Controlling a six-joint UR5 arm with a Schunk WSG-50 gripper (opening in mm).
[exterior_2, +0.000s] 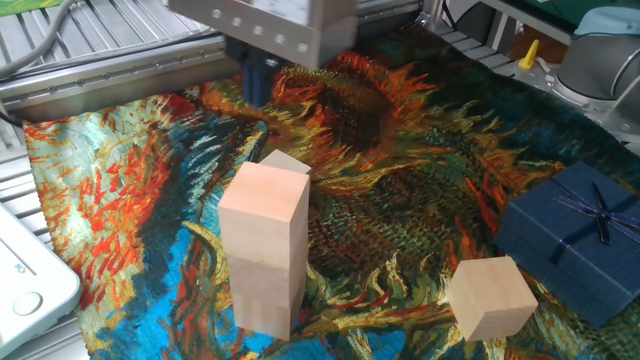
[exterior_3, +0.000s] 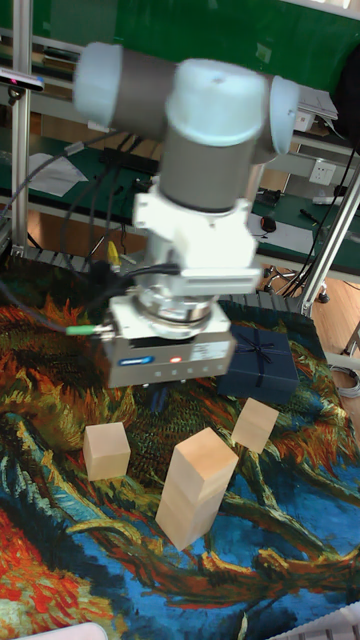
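Note:
A tower of pale wooden blocks (exterior_2: 262, 235) stands upright on the patterned cloth, also seen as a stack (exterior_3: 195, 491) in the other view. Just behind it, mostly hidden in exterior view 2, is a single wooden cube (exterior_2: 287, 161); exterior view 3 shows this cube (exterior_3: 107, 452) apart from the tower. Another loose cube (exterior_2: 491, 298) lies on the tower's other side, close to the blue box. My gripper (exterior_2: 256, 100) hangs in the air beyond the tower, its dark fingers close together and nothing visible between them. It looks shut in exterior view 3, too.
A dark blue box with a ribbon (exterior_2: 575, 240) sits on the cloth at the right. At the left edge is a white device (exterior_2: 28, 275). A metal rail (exterior_2: 130, 85) runs along the back. Cloth between the tower and the rail is bare except for the single wooden cube.

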